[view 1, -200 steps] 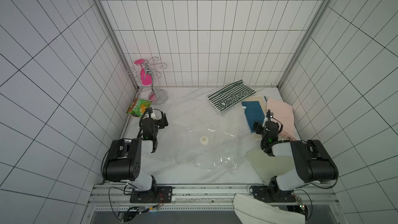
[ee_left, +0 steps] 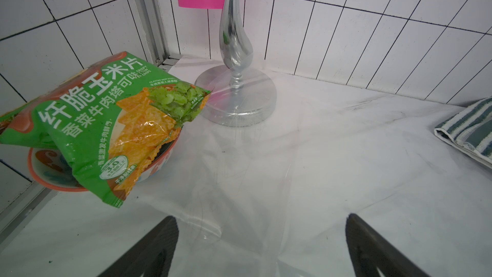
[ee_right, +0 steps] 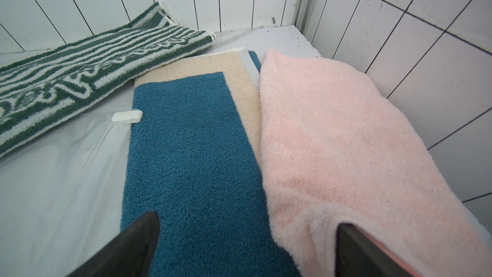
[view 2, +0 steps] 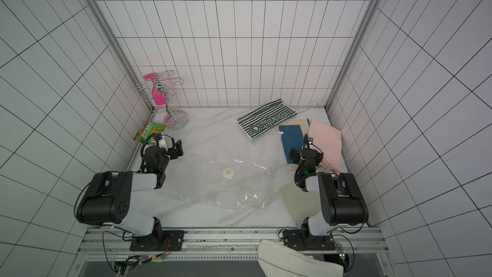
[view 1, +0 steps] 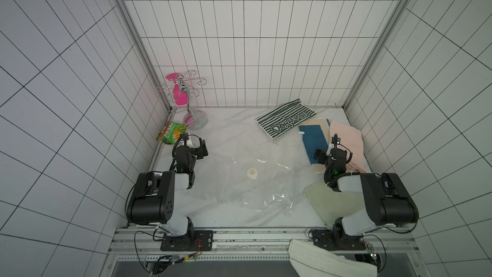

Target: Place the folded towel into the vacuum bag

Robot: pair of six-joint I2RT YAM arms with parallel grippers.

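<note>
A clear vacuum bag (view 1: 266,184) with a round valve (view 1: 252,172) lies flat in the middle. Folded towels sit at the right: green-striped (view 1: 285,118), blue (ee_right: 189,159) over beige (ee_right: 200,64), and pink (ee_right: 338,123). My left gripper stands open above the left of the table, empty. My right gripper is open over the blue and pink towels; its right finger is close at the pink towel's near fold, and whether it touches cannot be told.
A green chip packet (ee_left: 102,112) on a bowl and a chrome stand (ee_left: 235,102) with pink parts are at the back left. A sage cloth (view 1: 328,200) lies at the front right. The back centre is clear.
My right gripper has shifted slightly to the right. The left arm and the objects look unchanged.
</note>
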